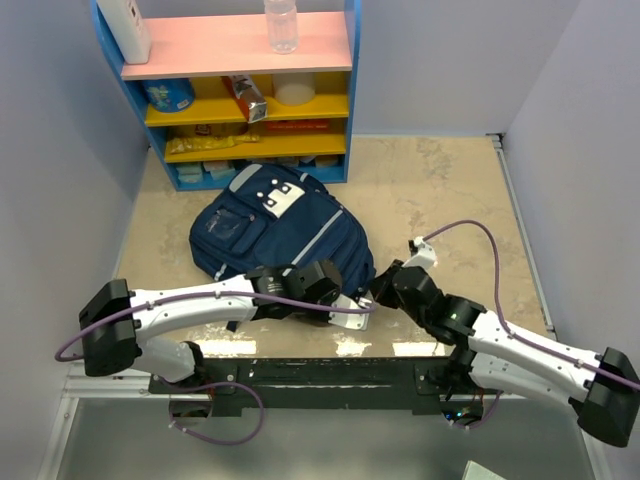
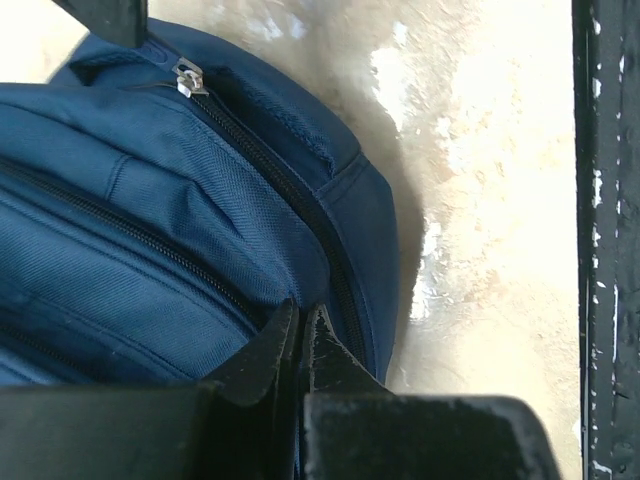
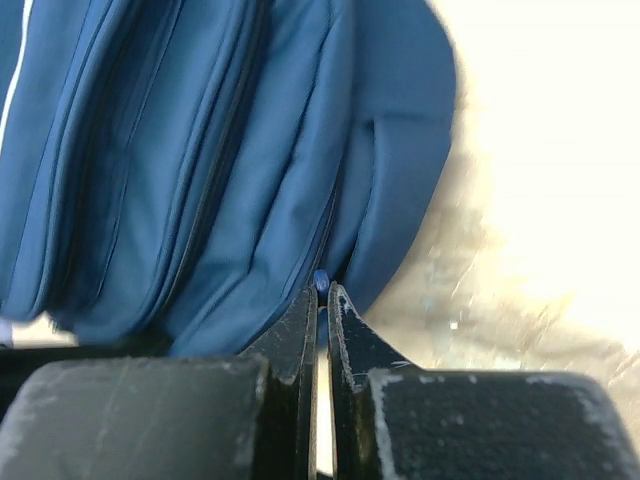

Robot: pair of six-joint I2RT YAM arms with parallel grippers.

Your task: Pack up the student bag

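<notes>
A navy backpack (image 1: 285,225) lies on the table, its zipped edge (image 2: 290,190) toward the front. In the left wrist view my left gripper is shut at the bag's fabric beside the zipper; whether fabric is between its fingers is hard to tell. A metal zipper pull (image 2: 190,80) sits farther along that zipper, with a dark gripper tip near it. In the right wrist view my right gripper is shut on a small blue piece at the zipper, probably a pull tab, at the bag's front right edge.
A blue shelf (image 1: 355,90) with bottles and packets stands behind the bag. Bare table (image 1: 450,180) is free to the right. Grey walls enclose both sides, and a dark edge (image 1: 300,370) runs along the front.
</notes>
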